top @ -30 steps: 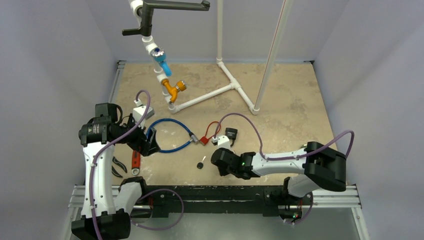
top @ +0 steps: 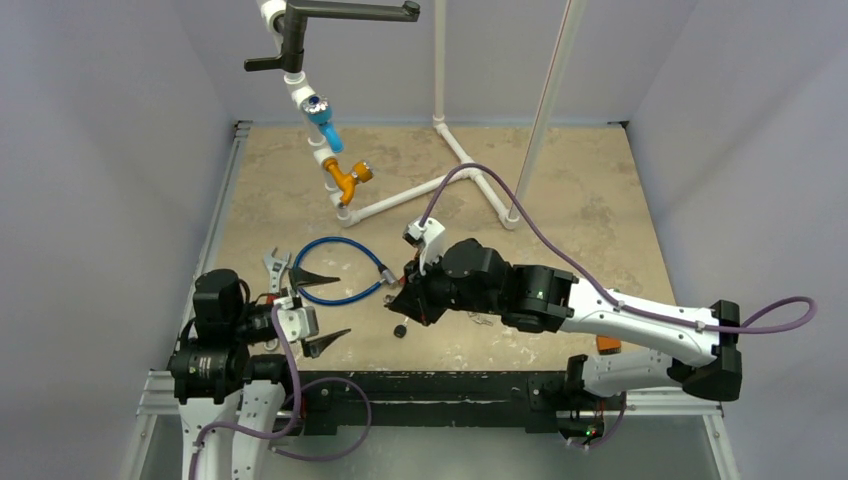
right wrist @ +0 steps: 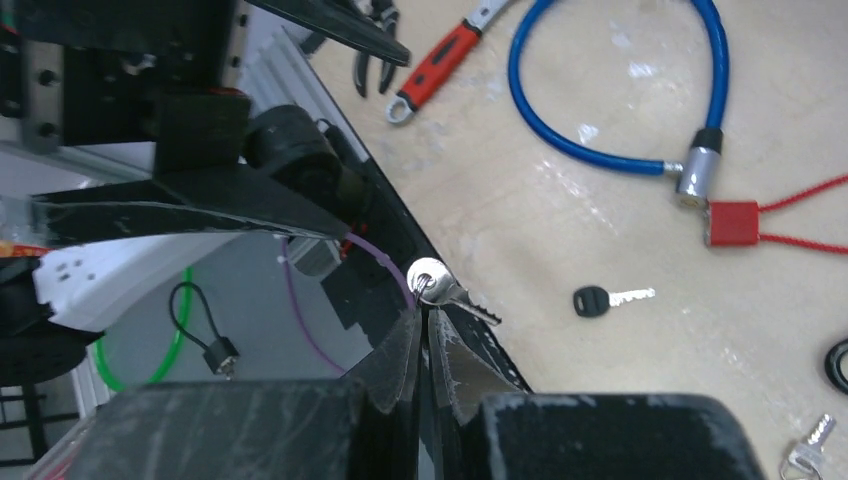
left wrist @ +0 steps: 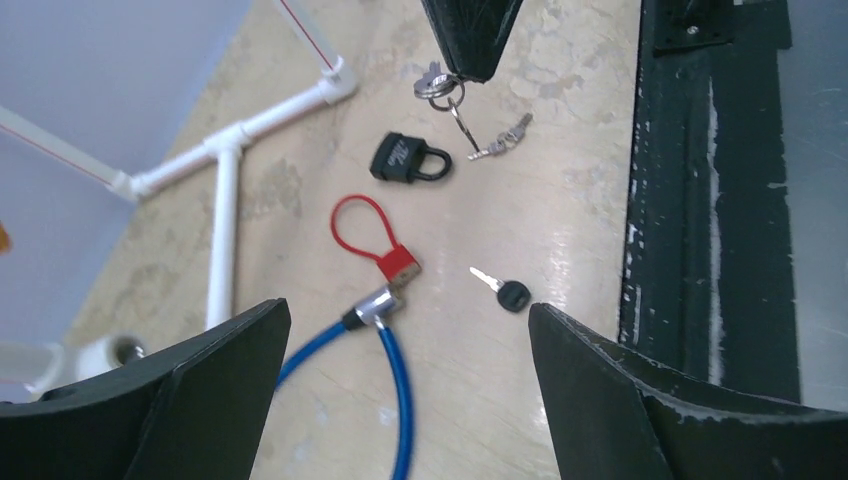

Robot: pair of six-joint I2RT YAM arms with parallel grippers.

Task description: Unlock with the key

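Note:
A small silver key (right wrist: 435, 282) on a ring sticks out at the fingertips of my right gripper, which is shut on it. The same key (left wrist: 438, 86) shows under the right fingertips in the left wrist view. My left gripper (top: 328, 312) faces it from the left, fingers spread, nothing between them. On the table lie a black padlock (left wrist: 396, 158), a red cable lock (left wrist: 399, 264) and a blue cable lock with a silver barrel (right wrist: 698, 172). A black-headed key (right wrist: 592, 301) and another ring of silver keys (left wrist: 503, 140) lie there too.
White pipes (top: 410, 194) with an orange valve (top: 345, 180) and a blue valve (top: 325, 122) stand at the back left. A wrench with a red grip (right wrist: 437, 70) and pliers (right wrist: 376, 45) lie at the left. The table's back right is clear.
The left gripper has turned and come forward, its spread fingers now pointing right. The right gripper has risen and shifted left toward it, now covering the padlock from above.

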